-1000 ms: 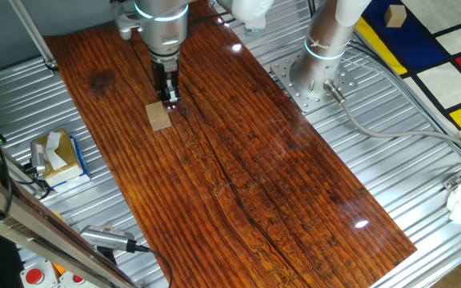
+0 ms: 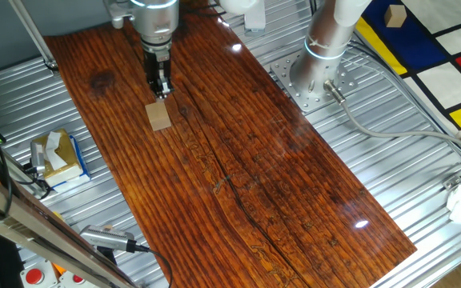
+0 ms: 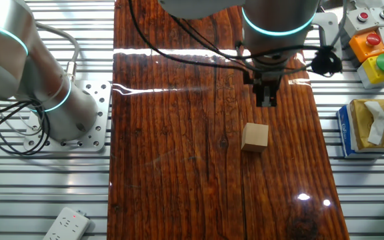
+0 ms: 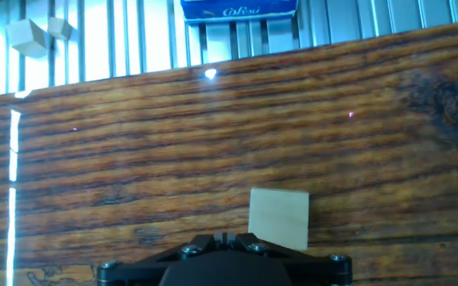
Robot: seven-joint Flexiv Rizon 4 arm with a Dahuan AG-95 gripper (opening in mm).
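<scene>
A plain tan wooden block [image 2: 158, 117] rests on the brown wooden board [image 2: 238, 160]. Just behind it in exterior view 1, my gripper [image 2: 162, 97] points down. Exterior view 2 puts the gripper [image 3: 267, 101] apart from the block [image 3: 255, 137], its narrow dark fingers close together. At the bottom of the wrist view the gripper looks shut, and no object shows between its tips. There the block [image 4: 279, 216] lies ahead and slightly right of the fingers, its lower edge partly covered by them.
A tissue box [image 2: 61, 164] stands off the board on the slatted metal table. The arm's base [image 2: 314, 84] is bolted beside the board. Another small block [image 2: 394, 16] sits on the coloured cloth. Most of the board is bare.
In exterior view 1, my gripper has shifted slightly up and left, staying close to the block. The block has not moved.
</scene>
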